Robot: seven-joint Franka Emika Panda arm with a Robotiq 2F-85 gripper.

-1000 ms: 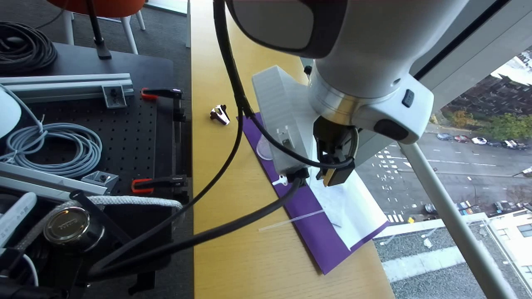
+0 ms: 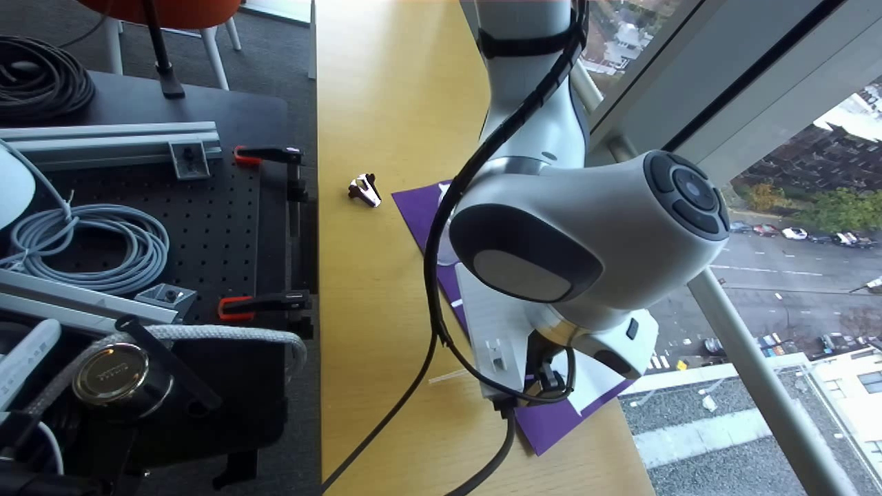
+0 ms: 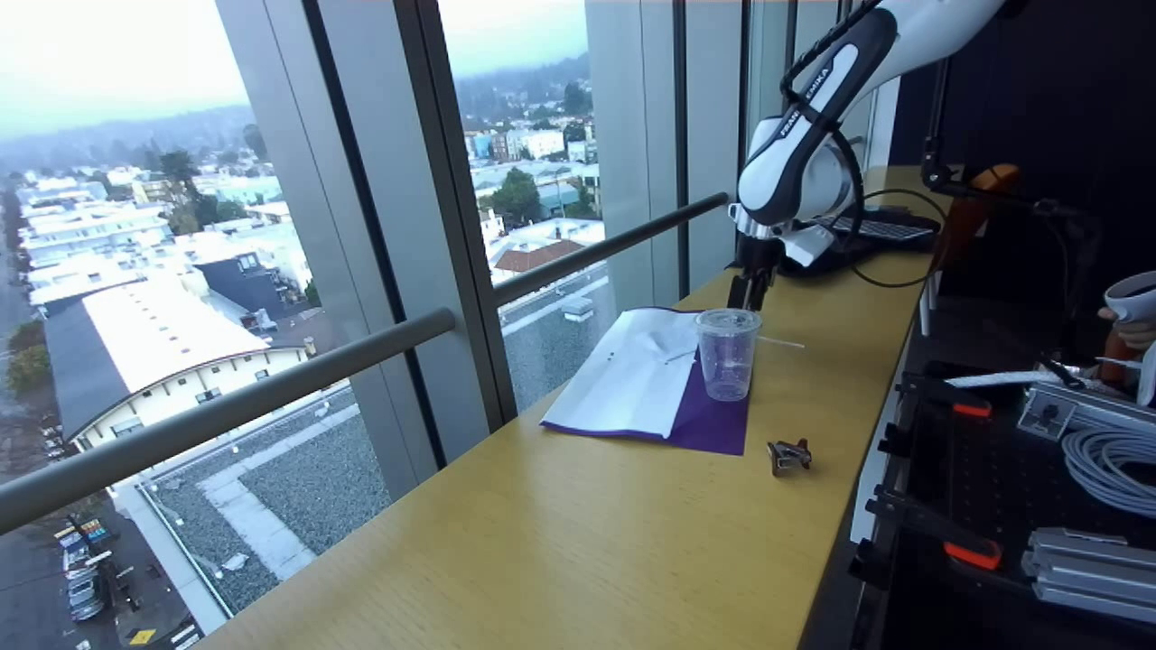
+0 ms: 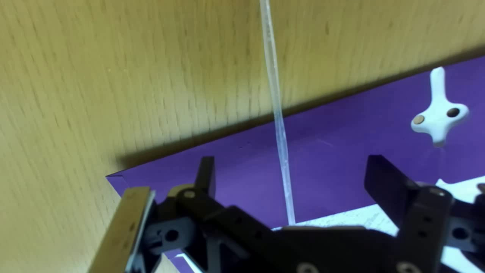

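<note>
My gripper is open, its dark fingers wide apart on either side of a thin clear straw [image 4: 278, 113] in the wrist view. That straw runs from the wooden table across the purple folder [image 4: 334, 132], and its lower end reaches the paper's edge near the gripper body. Nothing is held. In exterior view 2, the gripper [image 3: 750, 291] points down just behind a clear plastic cup [image 3: 727, 363], which stands upright on the folder. The arm hides most of the cup and folder in exterior view 1, where only the straw's outer end [image 2: 448, 377] shows.
White paper [image 3: 629, 374] covers much of the folder. A small white cross-shaped piece [image 4: 439, 111] lies on the purple folder. A staple remover [image 3: 788, 455] sits on the table nearer the camera of exterior view 2. Windows and a rail [image 3: 607, 255] border one side; the near table is otherwise clear.
The arm has come down and toward the lower part of exterior view 1, from above the paper to the straw, covering much of it. The cup and staple remover appear unmoved.
</note>
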